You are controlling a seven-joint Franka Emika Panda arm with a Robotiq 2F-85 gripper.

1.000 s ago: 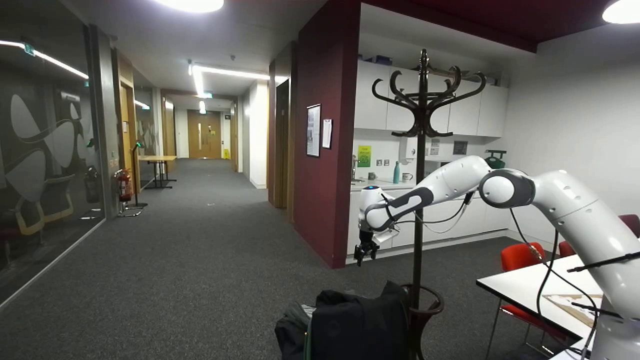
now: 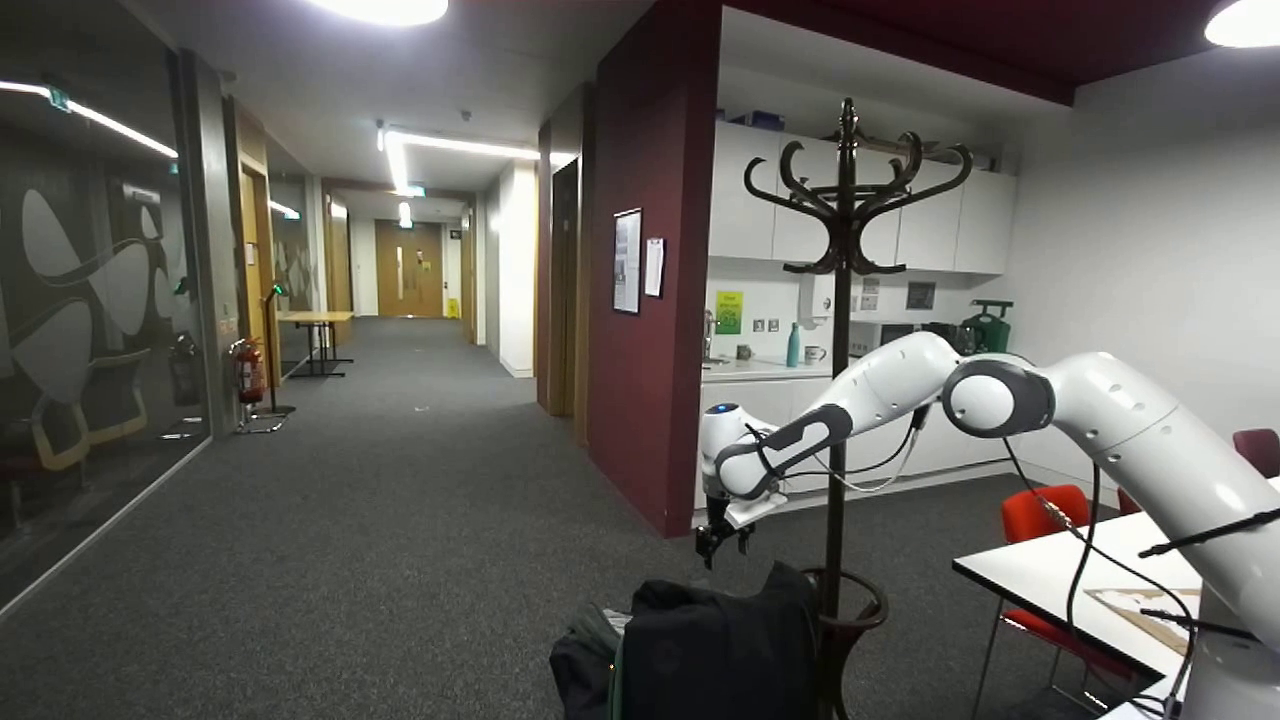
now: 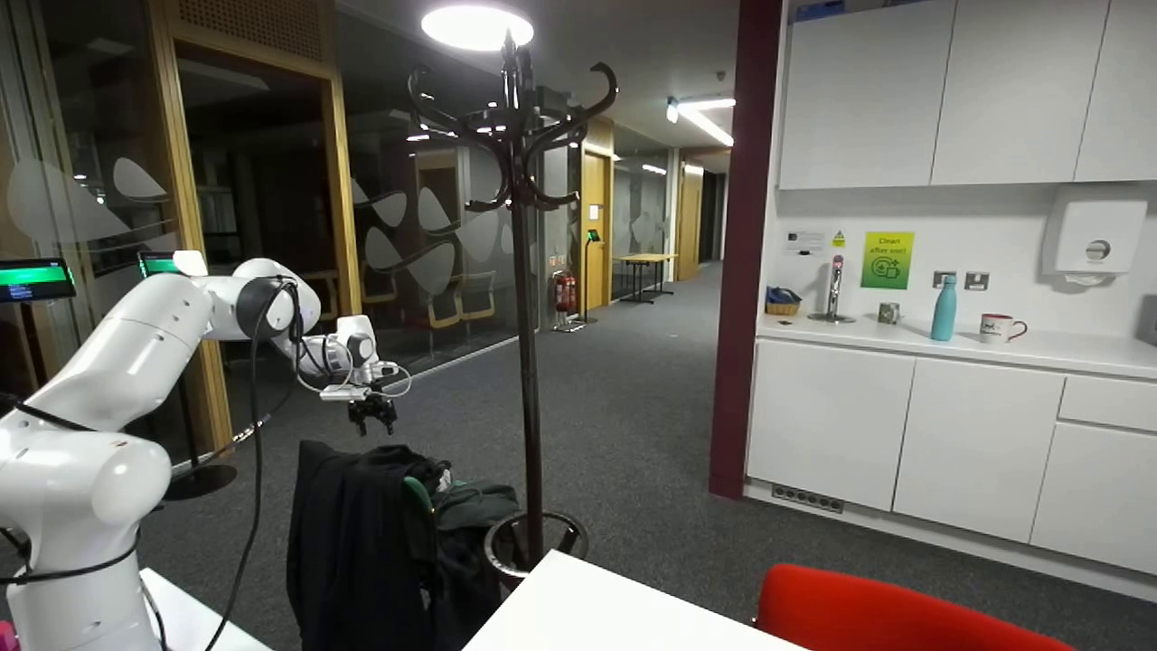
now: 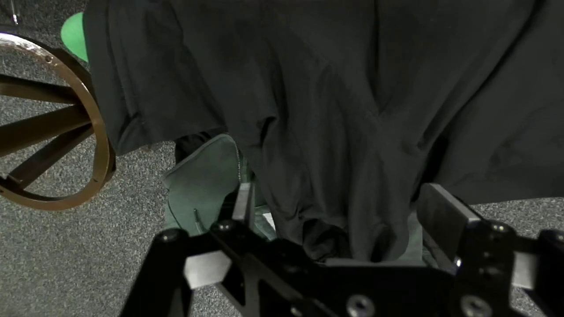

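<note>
Black cloth, apparently a jacket (image 2: 720,648), drapes over a chair whose green edge (image 4: 75,36) peeks out in the wrist view. Above it hangs my gripper (image 3: 376,429), pointing down and open, clear of the fabric in both exterior views. From the wrist, the lower folds of the black jacket (image 4: 338,158) show beyond and between the spread fingers. A grey-green bag or garment with a zip (image 4: 203,179) lies beneath the jacket, partly covered. The dark coat stand (image 3: 526,358) rises beside the chair.
The stand's ring base (image 4: 100,158) is close to the jacket. A white table (image 3: 629,618) and a red chair (image 3: 889,613) stand nearby. Open carpet (image 2: 420,528) stretches toward the corridor.
My gripper has come lower and shifted slightly left in exterior view 1, nearer the jacket. The jacket and coat stand have not moved.
</note>
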